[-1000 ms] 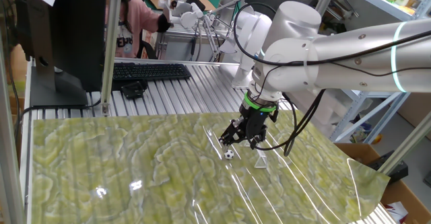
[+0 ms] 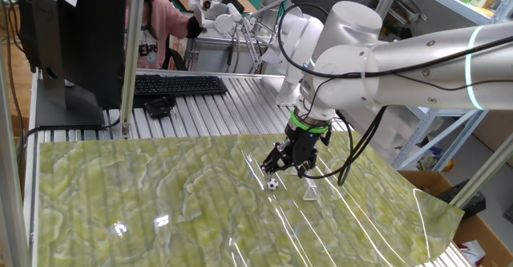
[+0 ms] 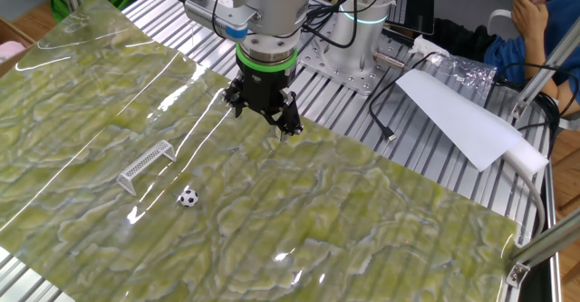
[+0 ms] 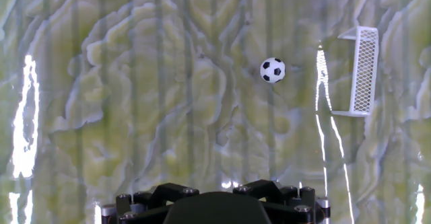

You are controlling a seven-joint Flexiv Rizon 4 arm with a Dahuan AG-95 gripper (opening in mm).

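A small black-and-white ball rests on the green marbled sheet, right of centre in the wrist view. To its right stands a little white goal with a mesh back, its open side turned to the ball. My black gripper hovers above the sheet with its fingers spread wide and nothing between them. In exterior view 2 the ball and the goal both lie off to the left of the gripper, apart from it. In exterior view 1 the goal is partly hidden by the gripper.
The marbled sheet is otherwise bare, with bright reflections. A monitor and keyboard stand at the back left. White paper and a loose cable lie on the slatted table beside the arm's base.
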